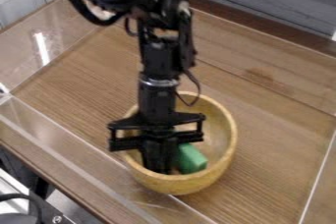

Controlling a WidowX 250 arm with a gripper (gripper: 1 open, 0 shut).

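My black gripper [157,144] reaches down into the left side of a tan bowl [197,177] on the wooden table. A green object [191,159] lies inside the bowl, just right of the fingers and partly hidden by them. The fingertips are dark and overlapped; the gripper looks shut, and I see nothing clearly held between its fingers.
The wooden table [262,110] is clear to the right and at the back left. Its left edge has a clear strip, with a dark cable beyond at the lower left. A pale wall stands behind.
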